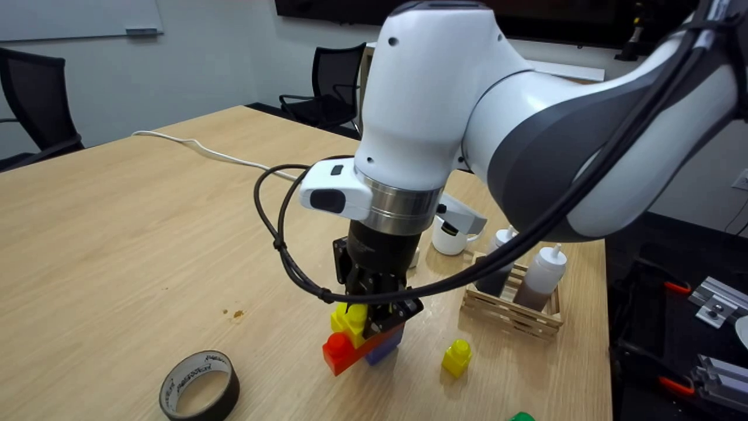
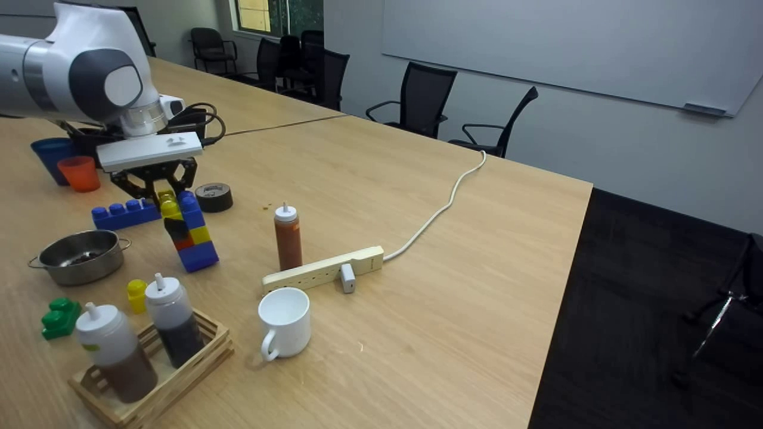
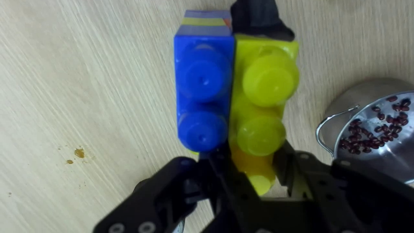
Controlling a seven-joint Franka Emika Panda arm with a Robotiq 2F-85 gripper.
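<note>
In the wrist view my gripper is shut on a yellow block (image 3: 267, 77), one finger on each side of it. A blue block (image 3: 203, 73) stands right alongside. They top a tall stack of joined bricks: exterior view 1 shows a red block (image 1: 341, 351) under the yellow one and a blue block (image 1: 384, 347) behind. Exterior view 2 shows the stack's blue base (image 2: 198, 256); whether it touches the table cannot be told. A dark piece (image 3: 262, 19) beside the yellow block is unclear.
A steel pot (image 2: 82, 257) with beans, a loose yellow block (image 1: 457, 358) and a green block (image 2: 61, 318) lie nearby. A wooden crate (image 2: 179, 386) with bottles, a white mug (image 2: 284, 322) and a tape roll (image 1: 228, 379) stand around. The table's left is clear.
</note>
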